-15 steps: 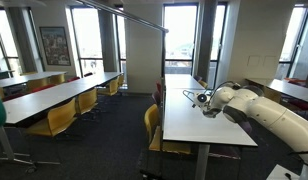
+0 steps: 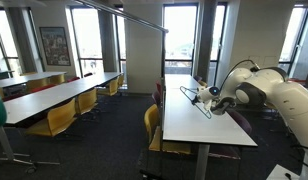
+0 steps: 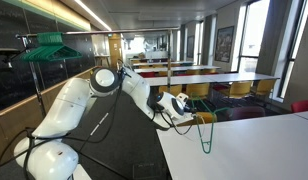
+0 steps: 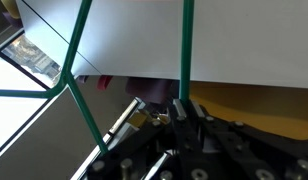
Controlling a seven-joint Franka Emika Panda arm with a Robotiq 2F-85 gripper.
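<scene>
A thin green hanger [image 3: 212,133] is over the white table [image 3: 234,155]. My gripper [image 3: 191,117] is shut on one of its bars. From close up in the wrist view, a straight bar of the hanger [image 4: 187,45] runs down into the dark fingers of my gripper. Other bars of it bend off to the left. In exterior view 1 my gripper [image 2: 200,97] is low above the table, with the hanger's outline faint around it. Whether the hanger touches the tabletop I cannot tell.
More green hangers [image 3: 52,48] hang from a rail [image 3: 114,33] at the left. A thin upright pole [image 2: 162,95] stands at the table's left side in exterior view 1. Yellow chairs [image 2: 151,122] line that side. Most of the tabletop is bare.
The arm has lifted slightly and my gripper has turned in exterior view 1. The hanger has moved and tilted with it.
</scene>
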